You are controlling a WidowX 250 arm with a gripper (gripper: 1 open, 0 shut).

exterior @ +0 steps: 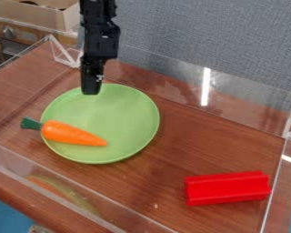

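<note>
A green plate (131, 117) lies on the left part of the wooden surface, with an orange toy carrot (73, 134) with a green top on its left side. My black gripper (91, 88) hangs over the back edge of the plate, behind the carrot and apart from it. It is shut, and nothing shows between its fingers.
A red block (227, 187) lies at the front right. Transparent walls edge the wooden surface (185, 150), with a grey panel behind. A cardboard box (33, 14) stands outside at the back left. The middle right of the surface is clear.
</note>
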